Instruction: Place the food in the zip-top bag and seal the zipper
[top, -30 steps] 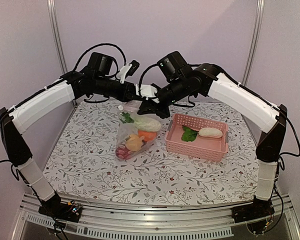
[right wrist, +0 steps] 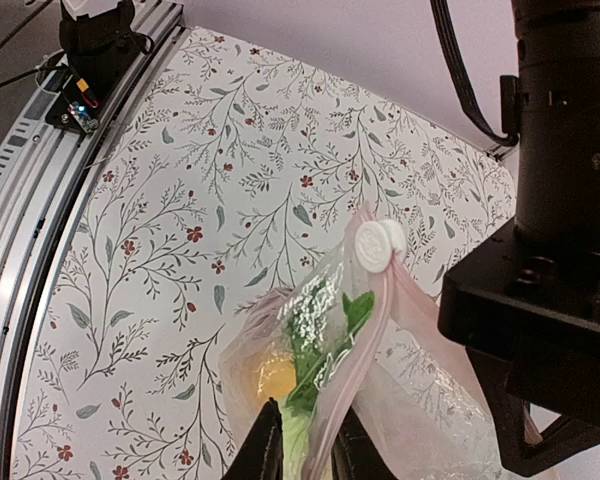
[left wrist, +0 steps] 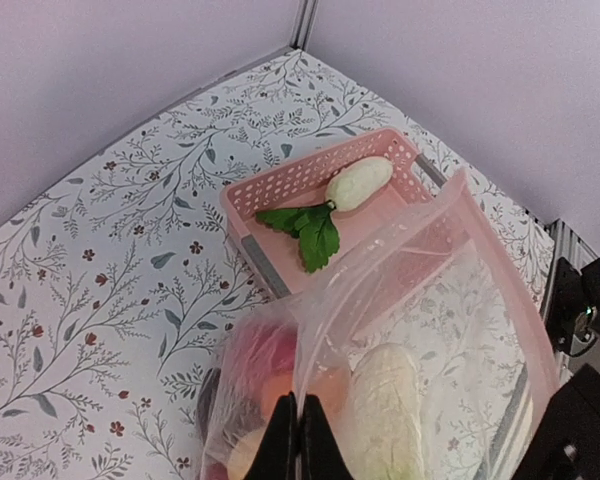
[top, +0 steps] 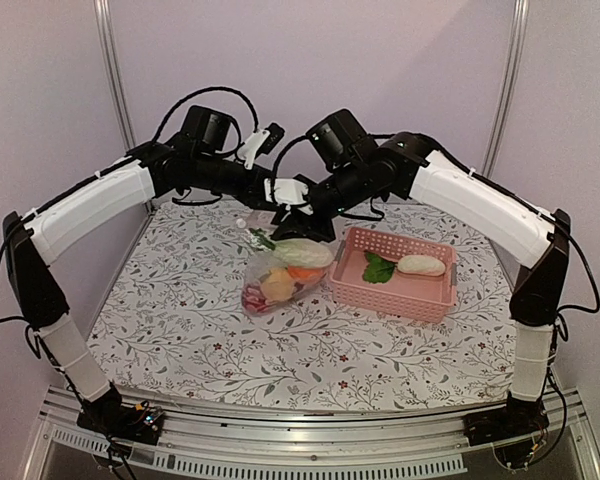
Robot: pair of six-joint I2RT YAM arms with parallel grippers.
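The clear zip top bag (top: 263,268) hangs from my two grippers, its lower end at or just above the table. Inside it are a white cabbage-like vegetable (top: 302,252) with green leaves, an orange piece (top: 306,272), a yellowish piece (top: 277,285) and something reddish. In the left wrist view, my left gripper is shut on the film at one edge of the mouth. My right gripper is shut on the pink-edged rim, below the white round zipper slider (right wrist: 375,246). The bag's mouth gapes in the left wrist view.
A pink basket (top: 390,300) stands right of the bag, holding another white vegetable (top: 421,265) with green leaves (top: 378,267). The patterned table (top: 190,320) is clear at the left and front. Both arms meet closely above the bag.
The bag and its food have shifted a little since about a second ago. Both grippers stay close together above it, moving slightly, and the right one now sits somewhat lower. The basket has not moved.
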